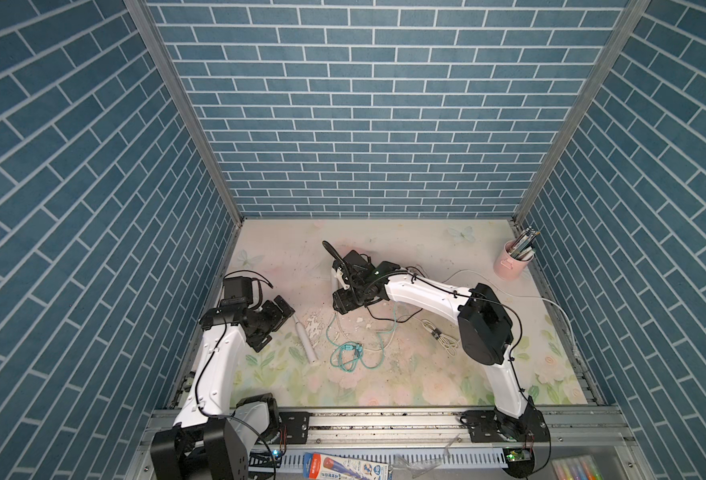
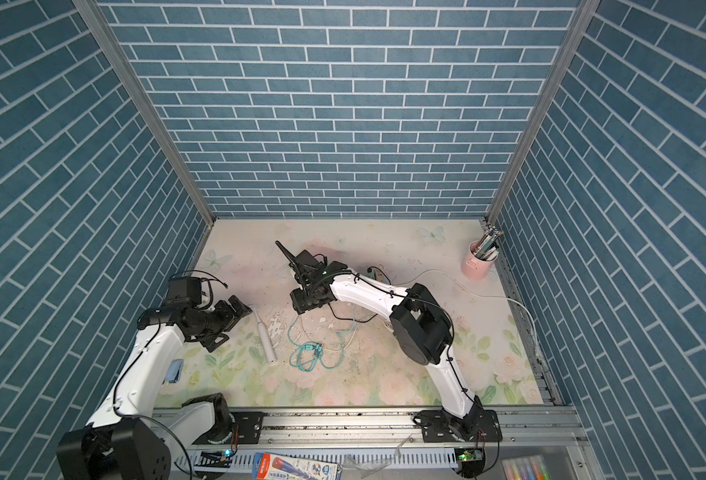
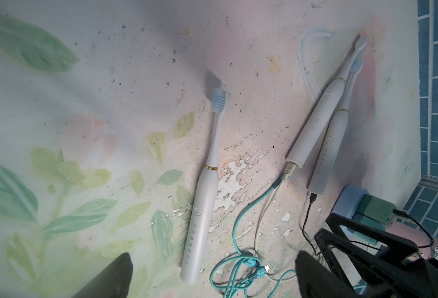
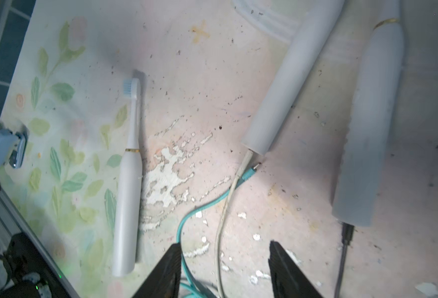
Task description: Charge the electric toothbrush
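Observation:
A lone white toothbrush (image 3: 201, 213) lies unplugged in the left wrist view. In the right wrist view, a white cable runs to the base of a second toothbrush (image 4: 293, 79). The bare tip of the teal cable (image 4: 251, 171) rests beside that base. A third toothbrush (image 4: 370, 124) has a black cable (image 4: 345, 248) at its base. My right gripper is open above the teal and white cables, nothing held between its fingers. Open and empty, my left gripper (image 1: 276, 325) hangs left of the lone toothbrush (image 1: 306, 342).
Teal cable coils (image 1: 347, 354) lie at the middle front. A tied white cable (image 1: 439, 336) sits farther right. At the back right stands a pink cup (image 1: 509, 262) of pens. My right arm (image 1: 433, 294) crosses over the table's middle; the far back is otherwise clear.

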